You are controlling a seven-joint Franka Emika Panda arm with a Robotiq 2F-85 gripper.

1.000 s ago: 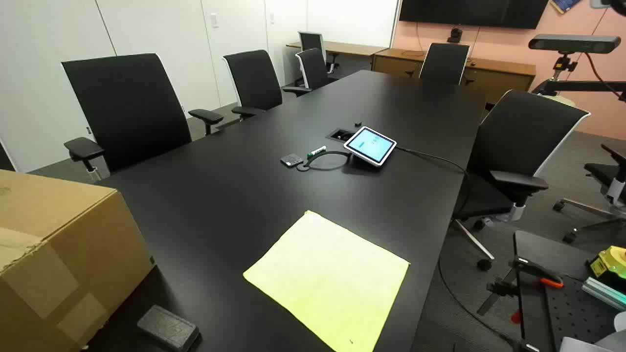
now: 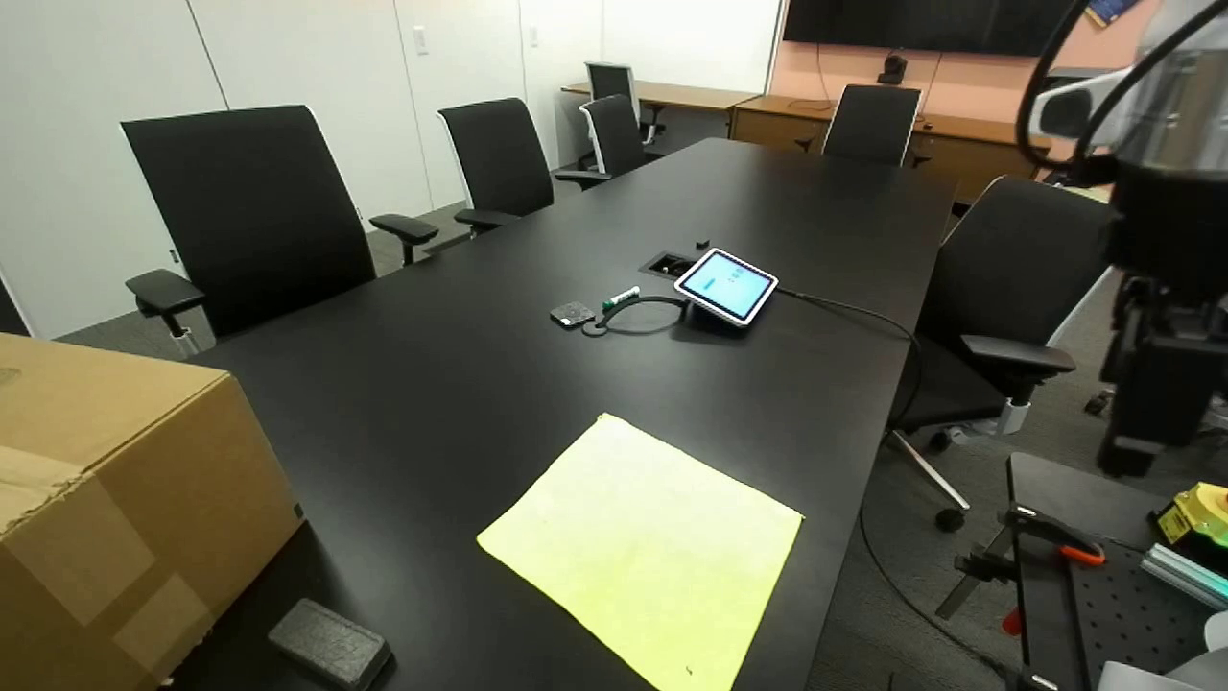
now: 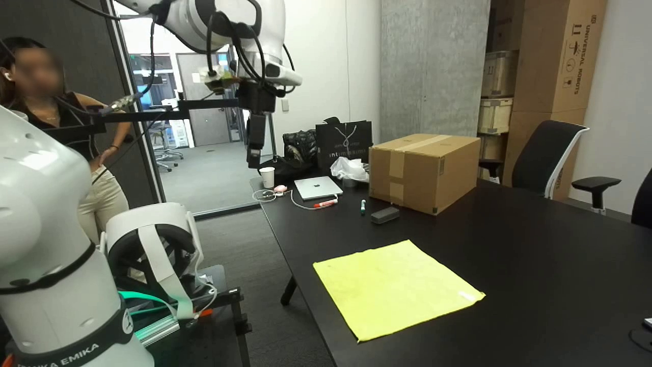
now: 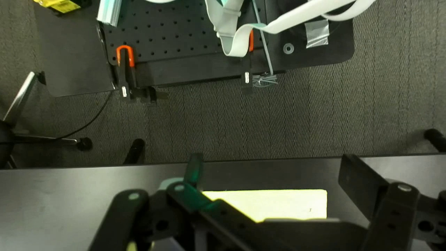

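Observation:
A yellow cloth (image 2: 652, 543) lies spread out flat on the black table, near its edge on the robot's side. The same cloth (image 3: 397, 290) shows whole in exterior view 2; in the wrist view only a strip of the cloth (image 4: 288, 203) appears, partly covered by my gripper. My gripper is open, its two fingers wide apart with nothing between them. High above the gap between the robot's stand and the table, the gripper (image 3: 255, 160) points downward, clear of the cloth.
A cardboard box (image 3: 422, 171) and a dark eraser (image 3: 385, 214) sit beyond the cloth. A laptop (image 3: 318, 187) and a cup (image 3: 267, 177) are at one end. Toward the other end stands a tablet (image 2: 726, 286). The table around the cloth is bare.
The arm and gripper have come into exterior view 1 from the right, where they were almost wholly out of view. The cloth and the other table items have not moved.

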